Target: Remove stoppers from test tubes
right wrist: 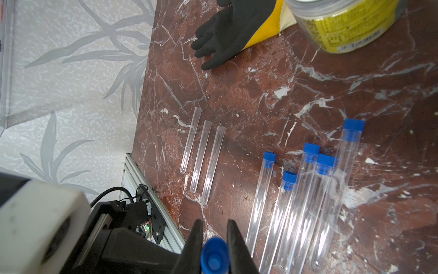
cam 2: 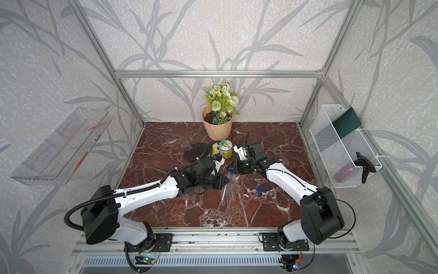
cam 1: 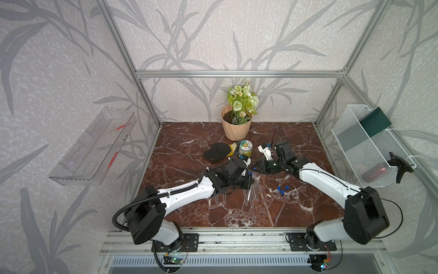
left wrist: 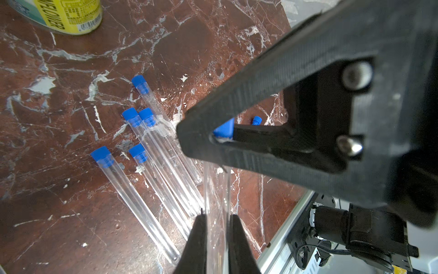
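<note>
A clear test tube (left wrist: 216, 196) stands between the fingers of my left gripper, which is shut on it. At the tube's top, a blue stopper (right wrist: 215, 256) is held in my right gripper, also shut. The black finger (left wrist: 273, 150) of the right gripper partly covers that stopper in the left wrist view, so whether it is still seated in the tube cannot be told. Beneath, several tubes (right wrist: 261, 196) with blue stoppers (right wrist: 325, 160) lie on the table. Three tubes without stoppers (right wrist: 212, 164) rest apart from them on the left.
Loose blue stoppers (cam 1: 282, 189) lie on the table to the right. Toward the back are a yellow-labelled can (cam 1: 245, 147), a black and yellow glove (cam 1: 217, 151) and a flower pot (cam 1: 236, 130). The table's right side (cam 1: 310, 150) is mostly clear.
</note>
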